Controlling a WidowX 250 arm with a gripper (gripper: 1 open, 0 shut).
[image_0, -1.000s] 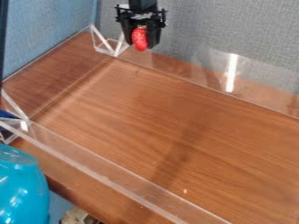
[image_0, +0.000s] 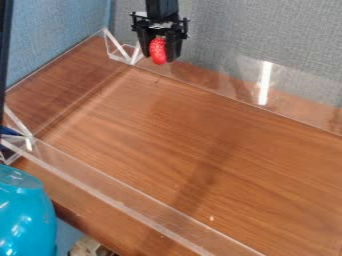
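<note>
My black gripper (image_0: 159, 38) is at the top centre, above the back-left part of a wooden surface, shut on a red object (image_0: 158, 51) that hangs between its fingers near the back edge. The red object is small in the view; I cannot tell exactly what it is.
The wooden floor (image_0: 201, 150) is bare, bordered by clear low walls (image_0: 134, 204) with clear corner pieces. Grey textured panels stand behind and blue ones at the left. A glossy blue object (image_0: 23, 220) sits at the lower left, outside the clear wall.
The gripper and red object have shifted very slightly; otherwise the scene looks the same.
</note>
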